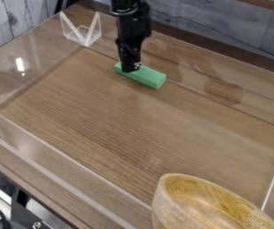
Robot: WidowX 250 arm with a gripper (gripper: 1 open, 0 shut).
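Observation:
A flat green block point(146, 77) lies on the wooden tabletop toward the back centre of the camera view. My black gripper point(129, 64) is down at the block's left end, its fingertips at or just over it. Whether the fingers are open or shut around that end is too small to tell.
A clear V-shaped plastic piece point(82, 27) stands at the back left, near the wall. A large yellow bowl point(205, 206) sits at the front right edge. The middle of the wooden table is clear.

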